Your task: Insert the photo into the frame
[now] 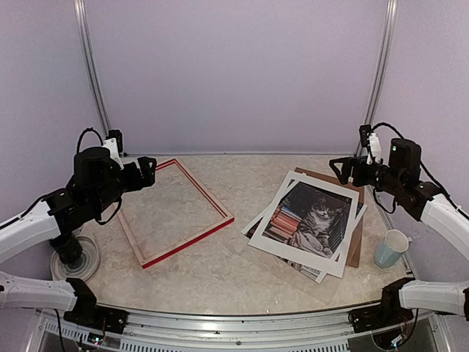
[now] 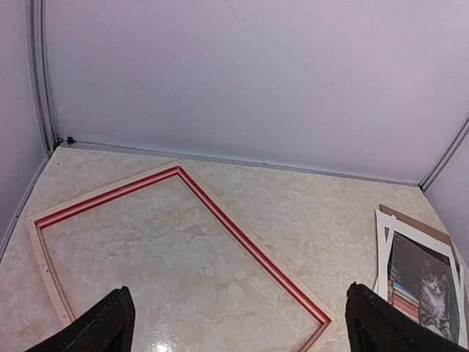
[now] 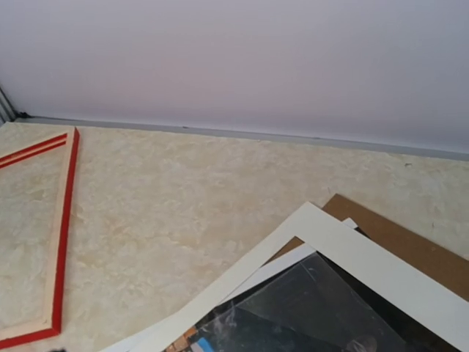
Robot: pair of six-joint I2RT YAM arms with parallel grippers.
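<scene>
The frame (image 1: 192,246), pale wood with red edging, lies flat and empty on the left of the table, turned at an angle. On the right, a cat photo (image 1: 311,224) with a white border (image 1: 297,253) tops a loose stack of sheets. My left gripper (image 1: 143,173) hovers over the frame's far left part; its fingers (image 2: 106,323) stand wide apart, nothing between them. Above the far edge of the stack hangs my right gripper (image 1: 346,171), open and empty. Its fingers are almost wholly outside the right wrist view, where the photo (image 3: 293,312) is cut off below.
Beneath the photo, a brown board (image 1: 357,238) and further sheets (image 1: 249,226) stick out. A light blue cup (image 1: 391,248) stands at the right edge, and a tape roll (image 1: 86,258) lies at the left. Bare tabletop (image 1: 238,172) separates frame and stack.
</scene>
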